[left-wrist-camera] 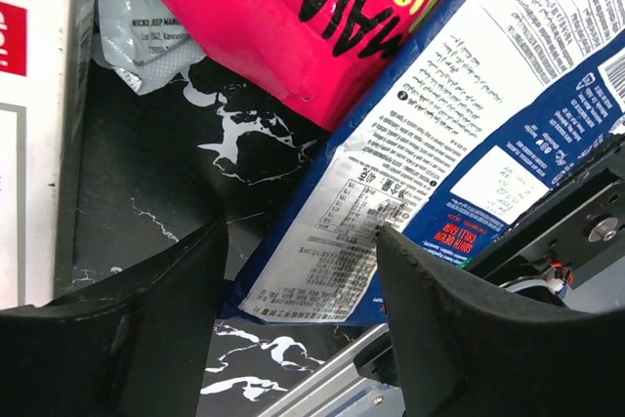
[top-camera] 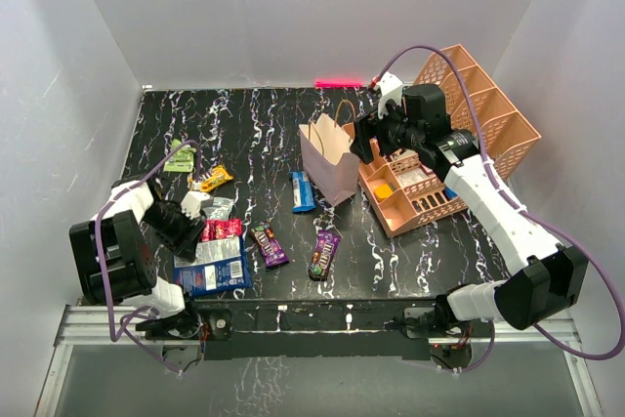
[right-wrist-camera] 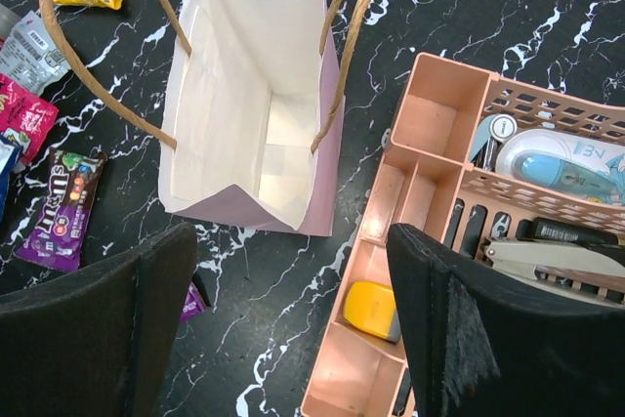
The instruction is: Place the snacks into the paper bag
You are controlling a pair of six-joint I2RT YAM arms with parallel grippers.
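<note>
At the left of the table lies a large blue and white snack bag (top-camera: pixel 213 269), its printed back facing up. In the left wrist view, my left gripper stands part open with one corner of that blue bag (left-wrist-camera: pixel 459 95) between its fingers, not clamped. A red packet (left-wrist-camera: pixel 312 21) and a silver packet (left-wrist-camera: pixel 146 17) lie beside the bag. The paper bag (right-wrist-camera: pixel 259 114) stands upright with its mouth open and looks empty. Above and to the right of it, my right gripper is open with nothing between its fingers. Two purple bars (top-camera: pixel 269 246) (top-camera: pixel 324 254) lie in the middle front.
A blue packet (top-camera: pixel 303 191) lies left of the paper bag. Yellow (top-camera: pixel 214 179) and green (top-camera: pixel 180 156) packets are at the back left. An orange organizer (right-wrist-camera: pixel 430 109) with assorted items stands close to the paper bag's right. Bare table lies across the back middle.
</note>
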